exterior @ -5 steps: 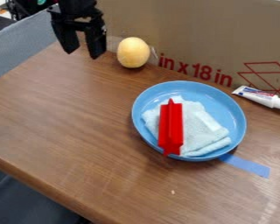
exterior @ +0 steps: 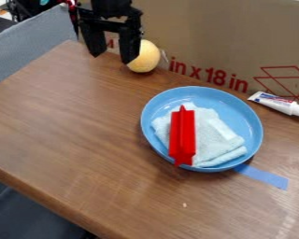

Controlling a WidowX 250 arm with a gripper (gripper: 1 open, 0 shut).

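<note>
My black gripper (exterior: 111, 45) hangs at the top left over the back of the wooden table, just left of a round yellow object (exterior: 145, 60) by the cardboard box; whether its fingers are open or shut is unclear. On the right, a blue plate (exterior: 239, 124) holds a folded white cloth (exterior: 216, 144) with a long red object (exterior: 182, 132) lying on it. A white toothpaste tube (exterior: 276, 103) lies behind the plate at the right.
The cardboard box (exterior: 224, 47) stands along the back. A grey edge (exterior: 23, 61) borders the table on the left. The left and front of the wooden table (exterior: 83, 159) are clear. Blue tape is stuck right of the plate.
My gripper has moved a little to the right, closer to the yellow object. The plate and the things on it look unchanged.
</note>
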